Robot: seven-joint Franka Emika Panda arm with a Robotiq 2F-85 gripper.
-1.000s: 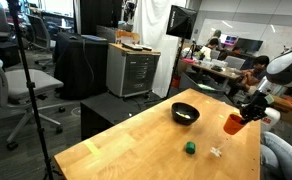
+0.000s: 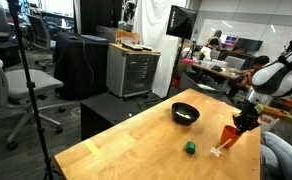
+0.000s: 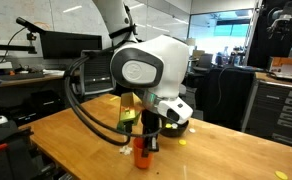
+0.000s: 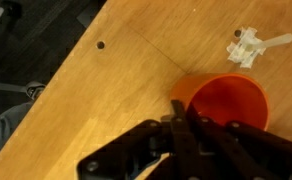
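An orange cup (image 2: 229, 133) is at the near right part of the wooden table, with my gripper (image 2: 243, 122) over its side. Seen from above in the wrist view, the cup (image 4: 234, 103) has its mouth facing the camera, and my gripper is shut on its rim. The other exterior view shows the cup (image 3: 142, 153) below the arm; whether its base touches the table cannot be told. A small white piece (image 4: 248, 46) with a handle-like stem lies on the wood beside the cup.
Farther back on the table stands a black bowl (image 2: 185, 113) with something pale inside. A small green object (image 2: 191, 148) sits left of the cup. The table's left half (image 2: 121, 150) is bare.
My gripper and the cup have come down and slightly left in exterior view 1, closer to the white piece. The grip remains shut.
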